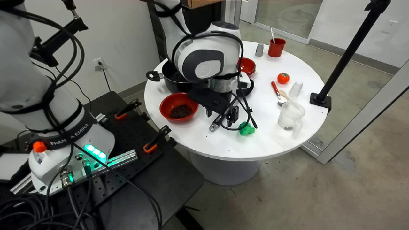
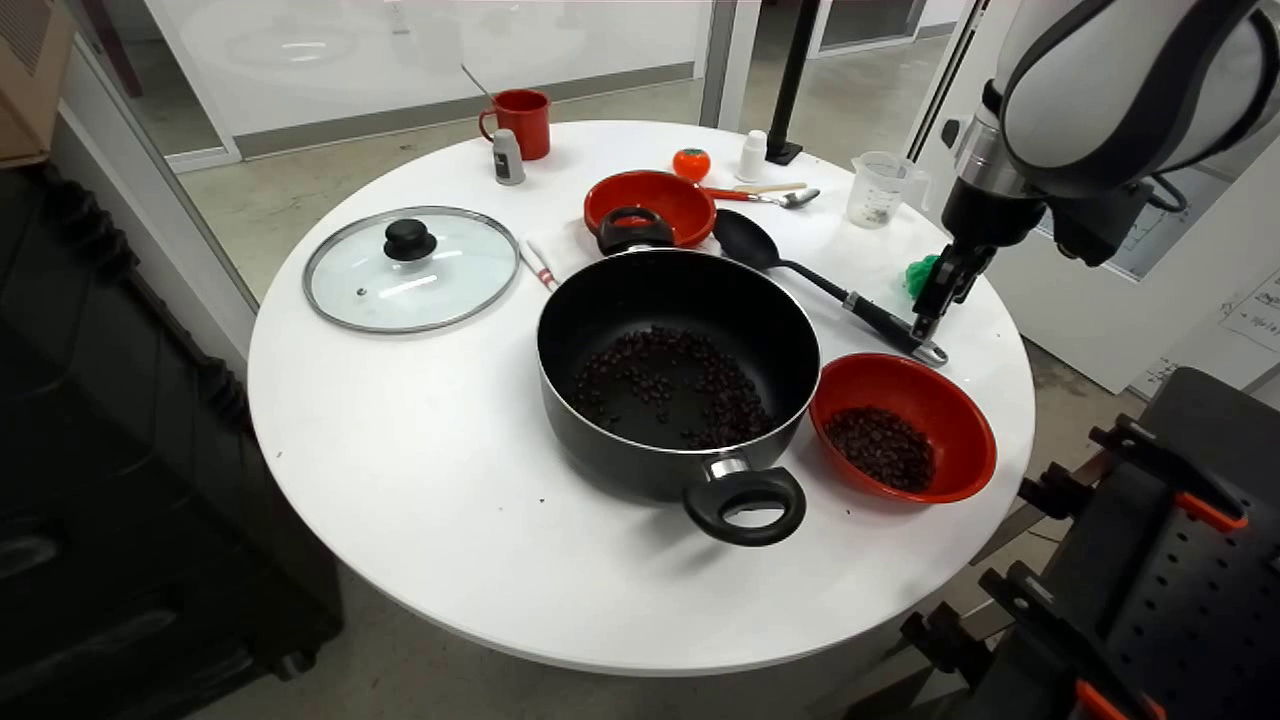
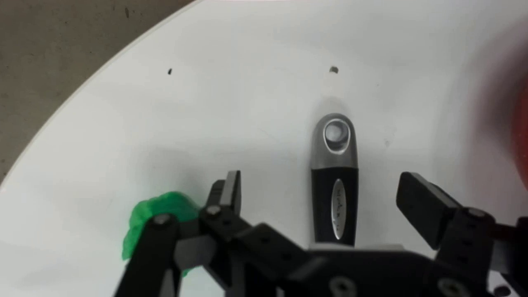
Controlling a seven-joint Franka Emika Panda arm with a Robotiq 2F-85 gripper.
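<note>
A black ladle (image 2: 816, 282) with a grey-tipped handle lies on the white table, its bowl towards the far side. In the wrist view the ladle's handle (image 3: 335, 198) runs between my widely parted fingers, touching neither as far as I can see. My gripper is open, with the lower handle hidden behind its body. Beside one finger lies a crumpled green object (image 3: 166, 208), partly covered by the gripper. The black pot (image 2: 564, 396) holds dark beans on its bottom. More beans fill part of the red bowl (image 2: 966, 408) near the handle's end.
A glass lid (image 2: 360, 276) lies at the left. Farther back are another red bowl (image 2: 624, 192), a tomato (image 2: 691, 164), a red mug (image 2: 523, 124), two shakers and a clear measuring cup (image 2: 876, 192). The near left table area is free.
</note>
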